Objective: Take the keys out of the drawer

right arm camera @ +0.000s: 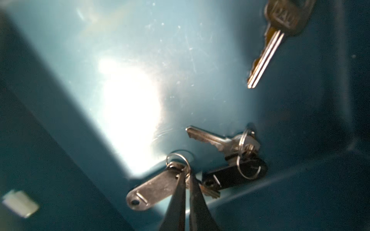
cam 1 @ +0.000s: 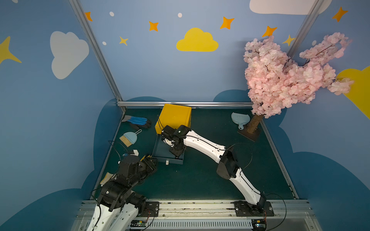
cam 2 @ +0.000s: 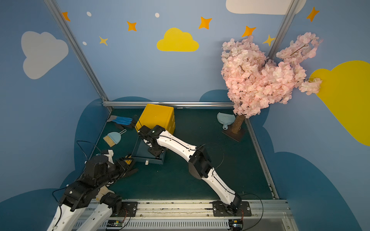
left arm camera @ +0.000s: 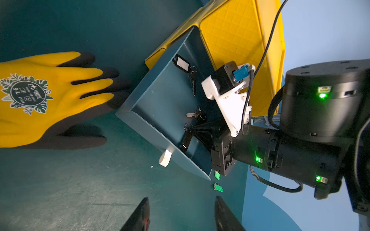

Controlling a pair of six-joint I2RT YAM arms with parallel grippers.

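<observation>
The blue drawer [left arm camera: 154,96] is pulled out of the yellow cabinet [left arm camera: 235,34], and several keys with dark tags lie on its floor. One key [right arm camera: 266,57] rests apart, toward the cabinet end. Closer to the front lie a key [right arm camera: 208,138] with a black tag [right arm camera: 235,175] and another keyring [right arm camera: 179,156] with a dark tag [right arm camera: 154,190]. My right gripper reaches down into the drawer, its fingertips nearly together at that second ring; whether they grip it is unclear. Left of the drawer, my left gripper is open and empty.
A yellow glove [left arm camera: 50,96] lies left of the drawer. Two green tags, one of them a green key tag [left arm camera: 218,187], lie outside it. A brush [cam 1: 130,137], blue glove [cam 1: 136,121], dustpan [cam 1: 240,119] and blossom tree [cam 1: 252,127] stand farther off. Floor in front is clear.
</observation>
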